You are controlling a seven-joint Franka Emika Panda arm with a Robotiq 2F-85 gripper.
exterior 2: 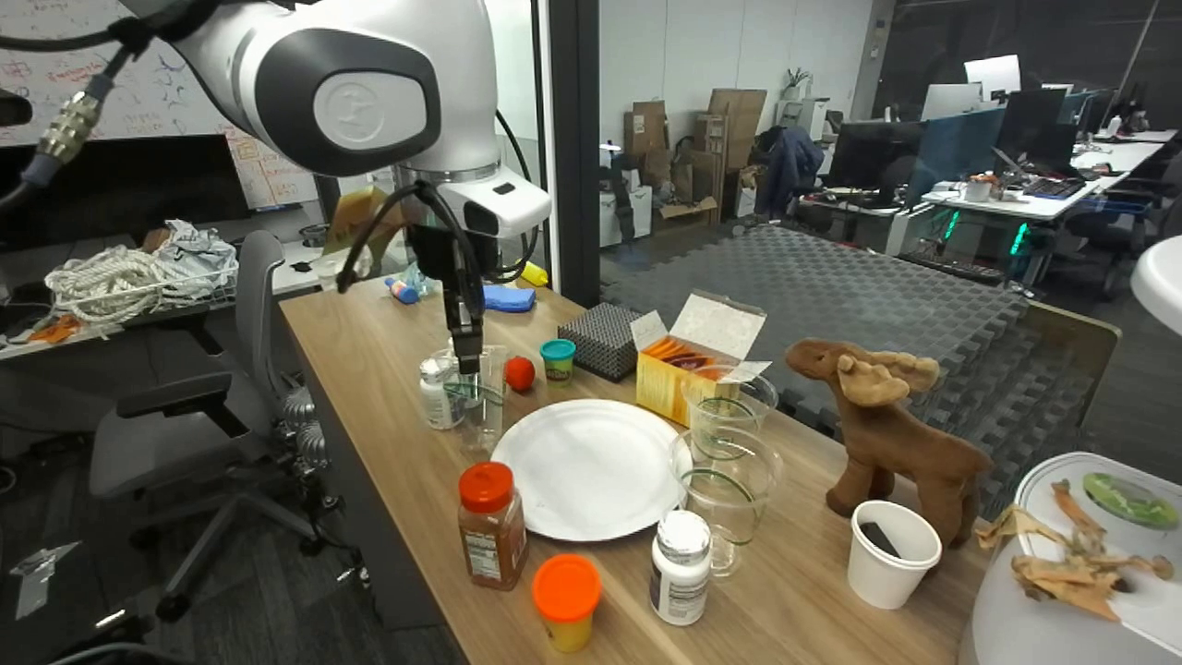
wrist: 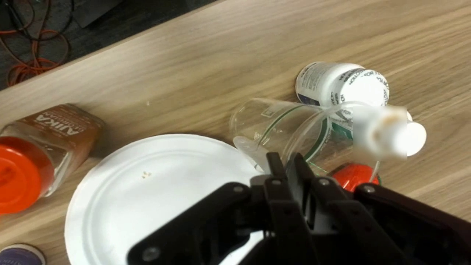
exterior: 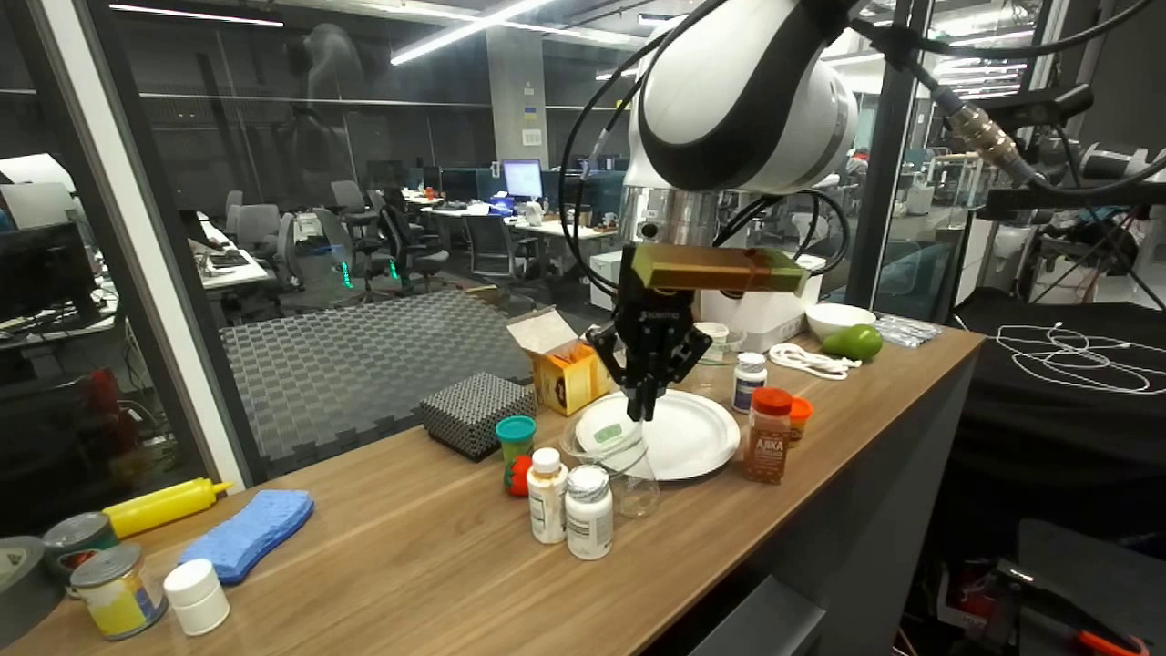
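Observation:
My gripper is shut on the rim of the clear plastic cup. The clear cup hangs from the fingertips. The clear plastic cup (wrist: pixel 276 123), ringed with green lines, leans over in exterior view 1, its mouth towards the left and the white bottles. The gripper (exterior: pixel 642 415) is beside the cup's rim, over the near edge of the white plate (exterior: pixel 710 432). In exterior view 2 the fingertips (exterior 2: pixel 470 364) are at the cup's mouth.
White bottles (exterior: pixel 589 514) and a red object (wrist: pixel 355 176) crowd the cup. An orange-lidded spice jar (exterior 2: pixel 492 525) stands across the plate. Two clear cups (exterior 2: pixel 726 488), a white bottle (exterior 2: pixel 681 566) and an open box (exterior 2: pixel 681 355) surround the plate. Bare tabletop (exterior: pixel 415 547) lies left of the bottles.

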